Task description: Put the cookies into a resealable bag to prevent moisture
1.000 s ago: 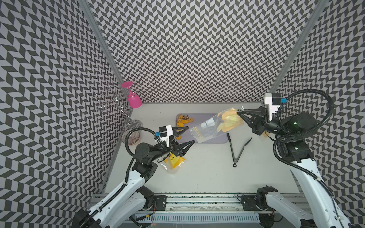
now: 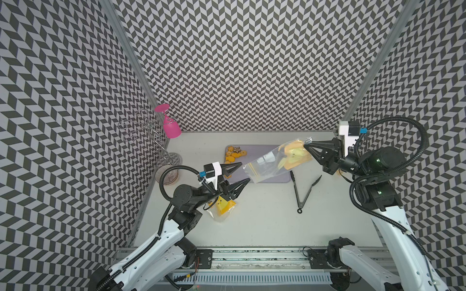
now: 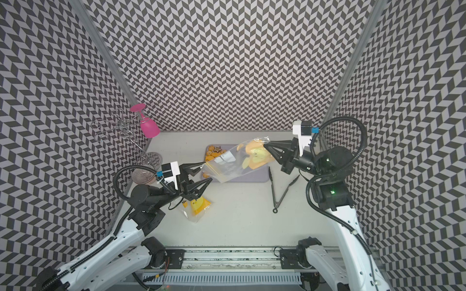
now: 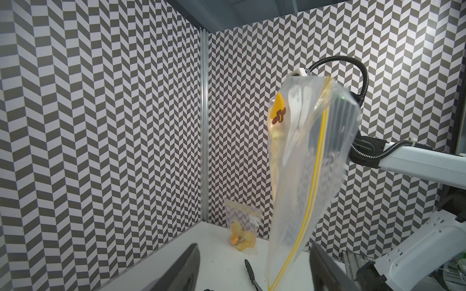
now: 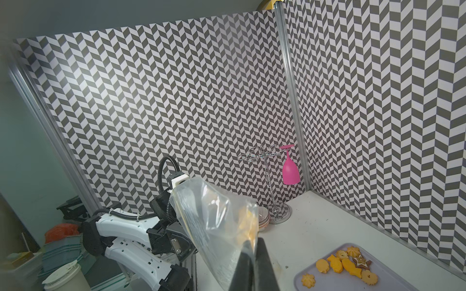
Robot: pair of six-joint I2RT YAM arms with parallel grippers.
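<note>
A clear zip bag [image 2: 271, 162] with yellow print hangs in the air, my right gripper [image 2: 306, 145] shut on its printed end. In the left wrist view its yellow zip strip [image 4: 316, 167] faces me; how far the mouth gapes I cannot tell. My left gripper [image 2: 245, 172] stands part open at the zip end, with no bag clamped between its fingers. Beneath the bag lies a purple-grey tray [image 2: 274, 181], with several cookies [image 2: 234, 154] at its left end. The right wrist view shows these cookies [image 5: 344, 264] on the tray.
Another yellow-printed bag [image 2: 221, 207] lies on the table below my left gripper. Black tongs [image 2: 301, 196] lie open right of the tray. A metal rack with a pink glass [image 2: 170, 123] stands at the back left. The front middle of the table is clear.
Both arms have shifted only slightly, along with the hanging bag. The left gripper sits marginally lower in the view and still part open; tray, cookies and tongs have not moved.
</note>
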